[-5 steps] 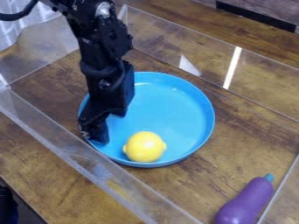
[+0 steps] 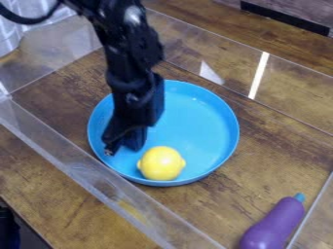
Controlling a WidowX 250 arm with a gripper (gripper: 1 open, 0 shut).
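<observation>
My black gripper (image 2: 130, 131) is blurred and reaches down from the top left over the left part of a blue plate (image 2: 202, 131). Whether its fingers are open or shut, and whether anything is between them, I cannot tell. A yellow round object (image 2: 162, 162) lies on the plate's lower part, to the right of the fingers.
A purple eggplant-like object (image 2: 274, 226) lies at the bottom right, off the plate. Clear tray walls (image 2: 65, 165) run along the left and right. Bare wooden floor shows right of and behind the plate.
The gripper looks slightly shifted and more blurred than before. The plate, the yellow object and the purple object have not visibly moved.
</observation>
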